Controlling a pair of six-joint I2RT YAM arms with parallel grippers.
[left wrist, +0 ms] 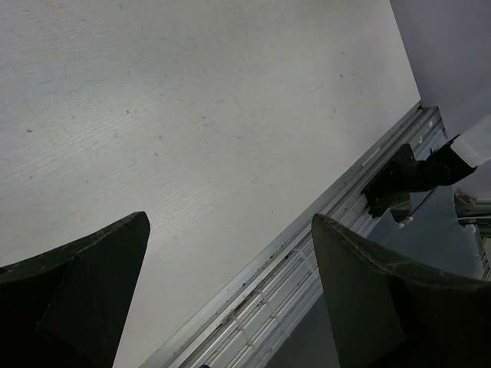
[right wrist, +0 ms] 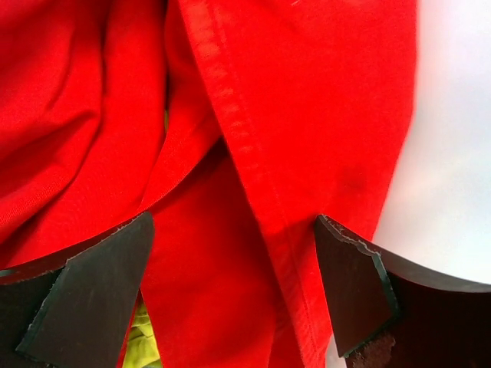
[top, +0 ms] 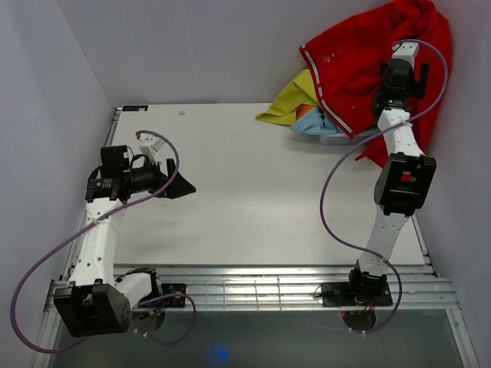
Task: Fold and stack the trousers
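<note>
Red trousers (top: pixel 345 69) with a white-and-dark side stripe lie heaped at the back right, over a grey bin (top: pixel 334 139). Yellow cloth (top: pixel 290 100) and light-blue cloth (top: pixel 311 123) stick out beneath them, with a bit of orange between. My right gripper (top: pixel 418 80) is above the red heap, open; in the right wrist view red fabric (right wrist: pixel 253 153) with a stitched edge runs between and below its spread fingers, not gripped. Over the left part of the table, my left gripper (top: pixel 182 178) stands open and empty, its fingers (left wrist: pixel 96 287) wide apart above bare tabletop.
The white table (top: pixel 238 192) is clear across its middle and left. Grey walls (top: pixel 192 46) close in the back and sides, the right one near the red heap. A metal rail (top: pixel 253 291) runs along the front edge.
</note>
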